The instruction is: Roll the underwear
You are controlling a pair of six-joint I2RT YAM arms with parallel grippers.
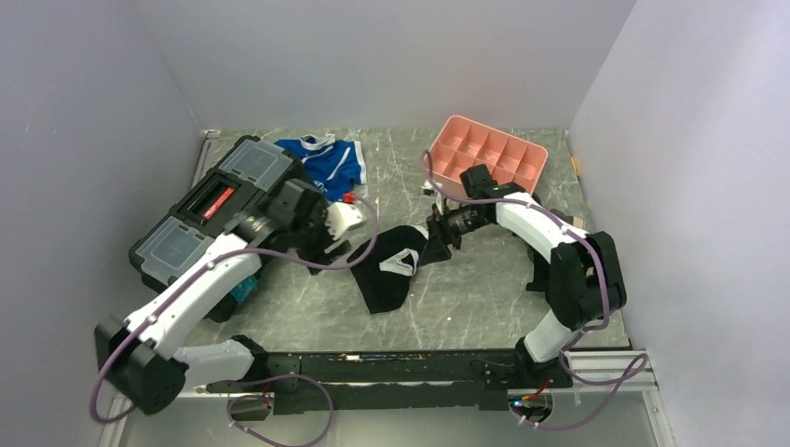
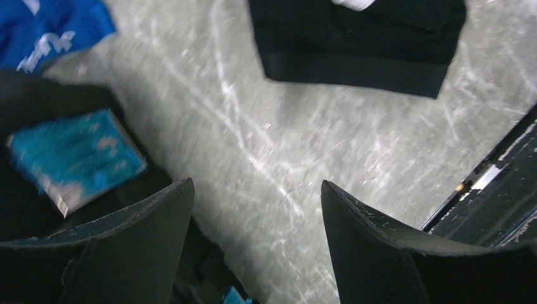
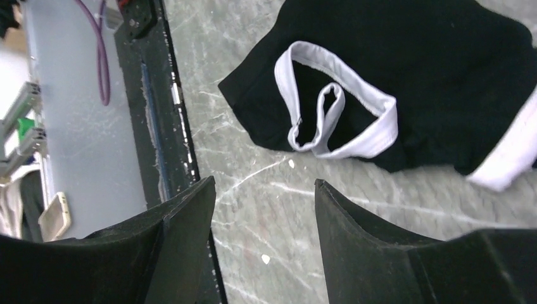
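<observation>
Dark underwear (image 1: 377,284) with a folded white waistband lies on the grey table in the middle of the top view; the right wrist view shows it above the fingers (image 3: 437,76). My left gripper is open with nothing between its fingers, left of the underwear, above the bare table. My right gripper hangs at the dark underwear's right edge, its fingers parted with only bare table showing between them.
A black toolbox (image 1: 177,242) fills the left side, a blue shirt (image 1: 335,163) lies behind it, and a pink divided bin (image 1: 494,140) stands at the back right. Dark items lie under the right arm. The front middle is clear.
</observation>
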